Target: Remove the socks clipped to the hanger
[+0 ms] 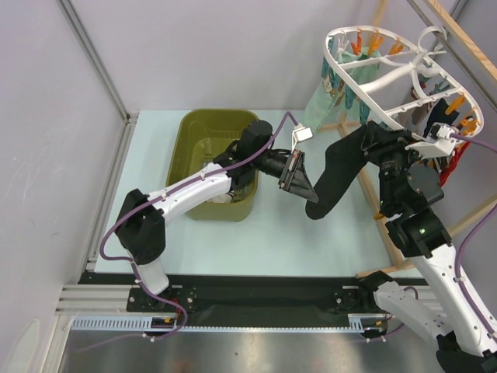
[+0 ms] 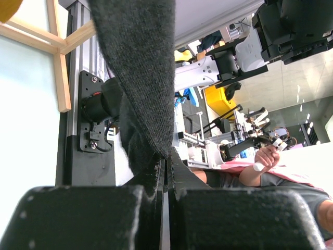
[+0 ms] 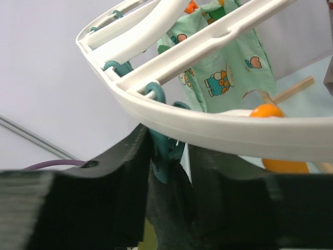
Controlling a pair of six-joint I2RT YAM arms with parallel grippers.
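Note:
A dark grey sock (image 1: 340, 172) hangs between the two arms below the white hanger (image 1: 359, 92). My left gripper is shut on the sock's lower end; the cloth runs upward from its fingertips in the left wrist view. Just under the hanger's rim, my right gripper stands part open, its fingers on either side of a teal clip (image 3: 163, 148). A sliver of light shows beside the clip's right edge. Below the clip, the sock (image 3: 169, 208) hangs down between the dark fingers. The clip's grip on the cloth is partly hidden.
Other clipped pieces hang around the ring, among them a mint green patterned cloth (image 3: 229, 73) and an orange clip (image 3: 268, 111). An olive bin (image 1: 183, 159) stands behind the left arm. Wooden stand bars (image 1: 377, 214) run beside the right arm. The table front is clear.

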